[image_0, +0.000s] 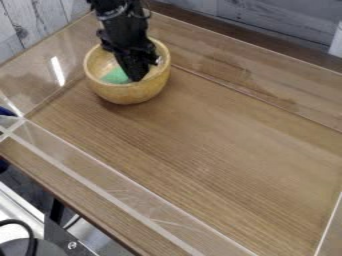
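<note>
A round tan bowl (124, 92) sits on the wooden table (214, 170) at the upper left. A green object (115, 75) lies inside it. My black gripper (134, 68) reaches down from the top into the bowl, beside the green object, partly covering it. Its fingertips are dark and small, so I cannot make out whether they are apart or together.
The right and front of the table are clear. A white block (335, 38) stands at the top right edge. A grey panelled wall is at the top left, and dark cables lie off the table at the lower left.
</note>
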